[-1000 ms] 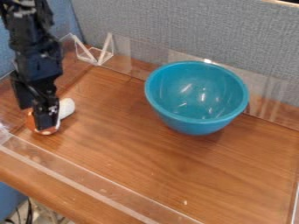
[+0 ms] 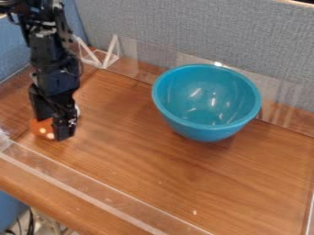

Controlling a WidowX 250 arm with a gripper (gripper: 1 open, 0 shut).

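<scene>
My black gripper (image 2: 57, 117) is low at the left side of the wooden table, open, over a small orange and white object (image 2: 47, 128). The gripper's body hides much of that object, so its shape and whether the fingers touch it are hard to tell. A large teal bowl (image 2: 207, 99) sits upright on the right half of the table.
A white wire stand (image 2: 105, 53) is at the back left. A grey padded wall (image 2: 208, 32) runs along the back, with clear strips at the table's edges. The middle and front right of the table (image 2: 185, 184) are clear.
My gripper has shifted slightly over the small orange and white object, whose white part is now more hidden behind it. The bowl has not moved.
</scene>
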